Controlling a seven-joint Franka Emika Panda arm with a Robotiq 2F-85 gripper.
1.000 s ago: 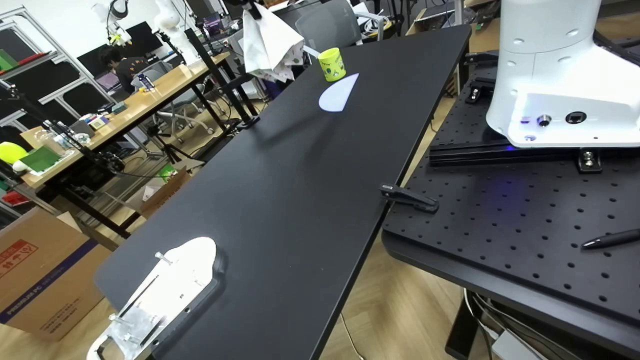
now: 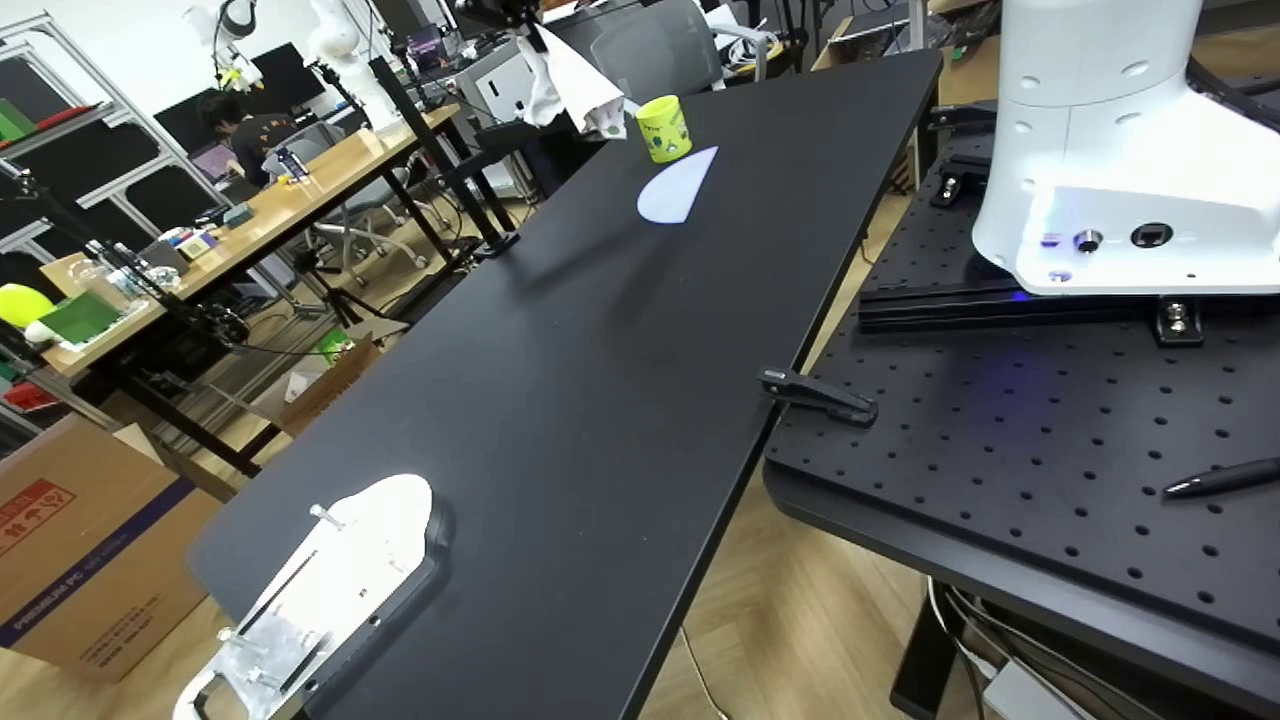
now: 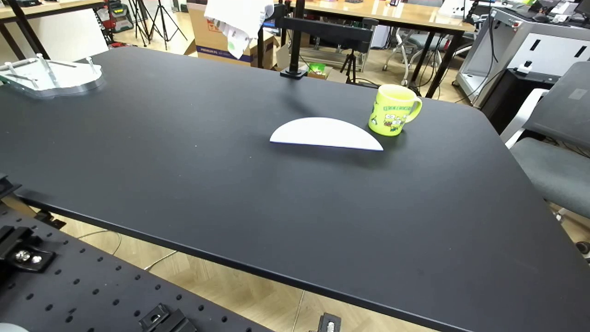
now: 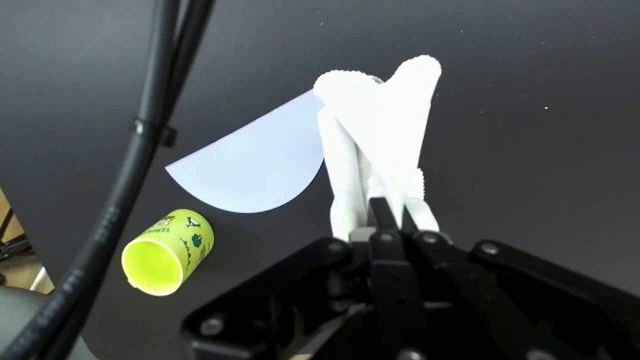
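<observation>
A white cloth [image 4: 384,126] hangs in folds from my gripper, whose fingers are shut on it. Its loose ends hang bunched above the dark table in the wrist view. In exterior view 1 the cloth [image 2: 576,90] is at the top, with only a dark part of the gripper showing above it. Exterior view 2 shows the cloth [image 3: 236,22] at the top edge, clear above the tabletop. The yellow-green mug [image 3: 390,110] stands upright on the table. Beside it lies a white half-disc [image 3: 323,133], which the cloth partly covers in the wrist view.
A white rack with pegs [image 2: 336,576] sits at the table's other end. The black table [image 3: 221,182] is bare between rack and half-disc. A black upright post [image 3: 293,72] stands at the table's far edge. Black cables [image 4: 135,162] cross the wrist view's left side.
In exterior view 1 the cloth has moved up and to the right, and less of it shows. The mug, half-disc and rack stay where they were.
</observation>
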